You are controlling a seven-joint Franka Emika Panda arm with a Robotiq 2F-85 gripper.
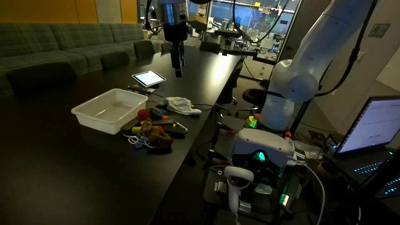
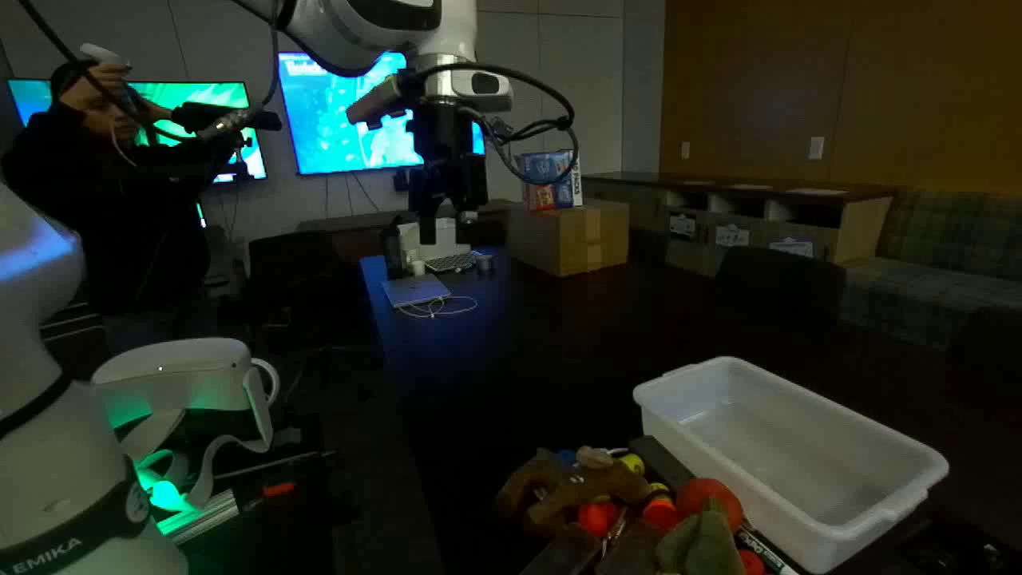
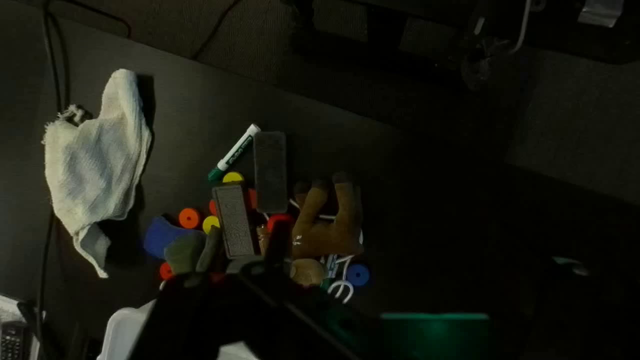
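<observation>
High above the table, my gripper [image 2: 447, 220] points down. Its two fingers stand apart with nothing between them, so it is open. In the wrist view its dark body covers the bottom centre. A pile on the table holds a brown plush toy [image 3: 330, 225], a white and green marker [image 3: 235, 151], two dark blocks, several coloured discs, a red ball [image 1: 143, 114] and white cord. Beside the pile stands an empty white bin [image 1: 93, 122]. A white cloth [image 3: 99, 162] lies crumpled a little way off, clear of the gripper.
A lit tablet [image 1: 149, 78] and a black cable lie beyond the bin. At the far end are a cardboard box [image 2: 568, 238] and a laptop [image 2: 414, 291]. A person [image 2: 105, 182] stands behind the arm. The table's near-left part in exterior view 1 is bare.
</observation>
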